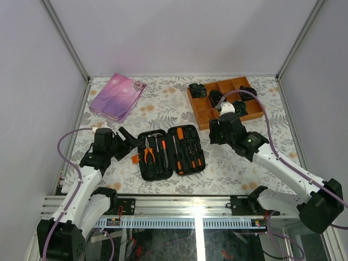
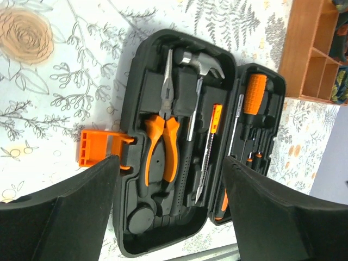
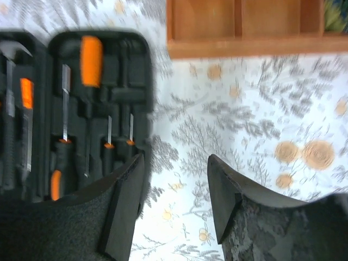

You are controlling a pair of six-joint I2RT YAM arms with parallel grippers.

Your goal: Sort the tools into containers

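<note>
An open black tool case [image 1: 173, 171] lies mid-table. In its left half the left wrist view shows orange-handled pliers [image 2: 165, 128], a hammer [image 2: 198, 65] and an orange-ended cutter [image 2: 212, 133]. The other half holds a thick orange-handled screwdriver [image 3: 91, 61] and several slim drivers. At the back right stands a wooden box [image 1: 204, 120] with compartments, partly hidden by the right arm. My left gripper [image 1: 130, 143] is open by the case's left side. Between case and box hovers my right gripper, its fingers apart over bare tablecloth with nothing between them.
Dark rolled bundles [image 1: 197, 90] sit in several of the box's compartments. An orange latch [image 2: 93, 148] sticks out from the case's left edge. A folded purple cloth [image 1: 116, 98] rests at the back left. Table space in front of the box is free.
</note>
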